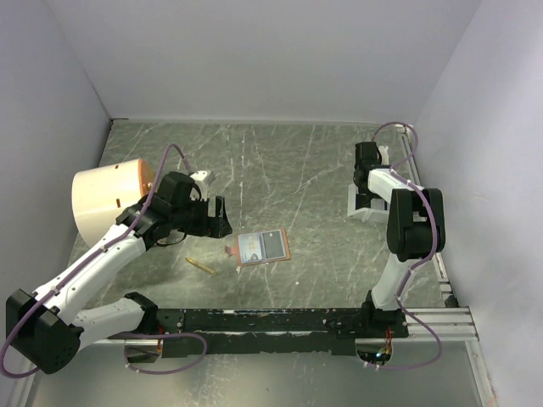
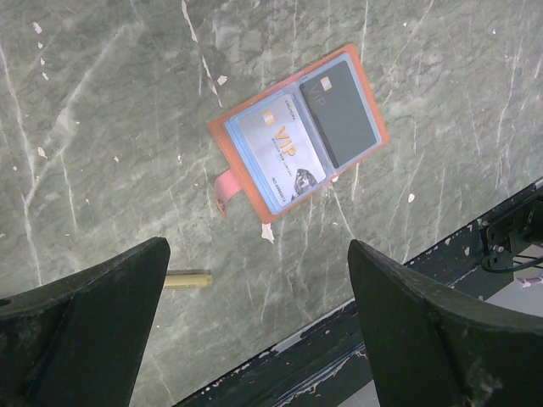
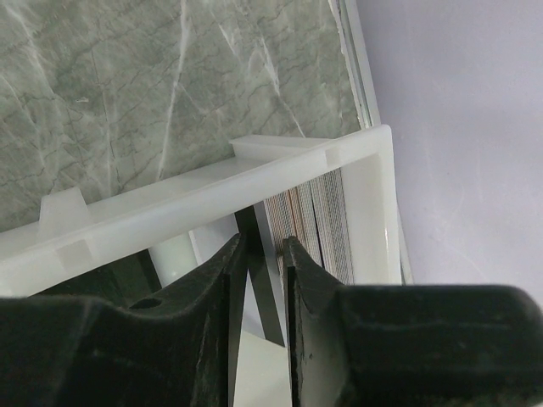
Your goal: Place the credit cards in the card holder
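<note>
Open on the grey marbled table lies the brown card holder (image 2: 222, 138), seen also in the top view (image 1: 287, 254). Its clear pockets hold a white VIP card (image 2: 276, 148) and a dark grey VIP card (image 2: 341, 119). My left gripper (image 1: 222, 212) is open above the table just left of and behind the holder, nothing between its wide-apart fingers. At the far right, my right gripper reaches into a white rack (image 3: 361, 195). A thin dark slab (image 3: 265, 297) stands between its narrowly parted fingers; whether they press on it cannot be told.
Further flat items with striped edges (image 3: 327, 220) stand in the rack beside the dark slab. A yellow stick (image 1: 200, 265) lies left of the holder. A cream cylinder (image 1: 106, 199) lies on its side at the left. The table's middle and back are clear.
</note>
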